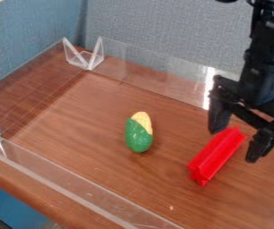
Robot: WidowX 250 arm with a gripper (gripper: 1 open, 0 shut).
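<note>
My black gripper (235, 134) stands open at the right, its fingers low on either side of the upper end of a red bar (210, 163), which lies slanted on the wooden floor. A green and yellow corn-like toy (139, 138) lies left of it, near the middle.
Clear plastic walls edge the wooden floor (68, 116), with white corner brackets (84, 55) at the back left and near left. The left half of the floor is clear.
</note>
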